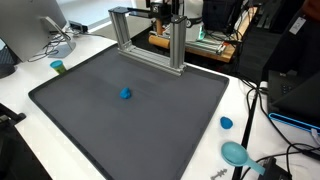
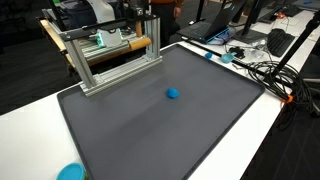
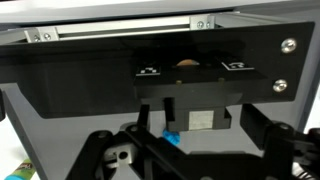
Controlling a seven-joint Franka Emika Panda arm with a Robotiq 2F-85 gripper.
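In the wrist view my gripper points down with its two black fingers well apart. Between and just beyond them is a dark block with a pale patch (image 3: pixel 203 119), at the edge of a black beam (image 3: pixel 90 75); whether a finger touches it is unclear. A small blue object (image 3: pixel 172 137) is partly visible past the left finger. It lies alone on the dark grey mat (image 1: pixel 120 130) in the first exterior view, and the second exterior view shows this blue object (image 2: pixel 172 93) too. The gripper is hard to make out in both exterior views.
A metal frame (image 1: pixel 150 58) carrying the black beam stands at the mat's far edge. A green container with a blue top (image 1: pixel 58 67) is on the white table. Another blue piece (image 1: pixel 226 123) and a teal scoop-like item (image 1: pixel 240 155) lie beside the mat, near cables.
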